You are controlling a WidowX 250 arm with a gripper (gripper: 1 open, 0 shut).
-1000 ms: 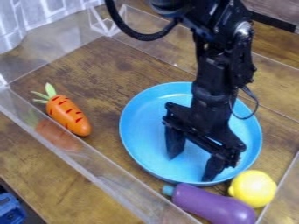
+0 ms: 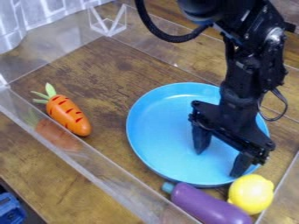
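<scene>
My black gripper [image 2: 222,146] stands open over the right half of a blue plate [image 2: 158,131], its fingers low within the plate. I see nothing held between them. A toy carrot [image 2: 66,112] lies on the wooden surface at the left. A yellow lemon [image 2: 250,193] and a purple eggplant [image 2: 208,205] lie at the plate's front right edge.
Clear plastic walls [image 2: 87,162] run along the front left and the back. Bare wood [image 2: 100,74] is free at the upper left. A blue object [image 2: 9,208] sits at the lower left corner, outside the wall.
The gripper has shifted to the right over the plate since a second ago. The plate has slid a little to the right, the lemon and eggplant have shifted slightly to the front, and the carrot looks about the same.
</scene>
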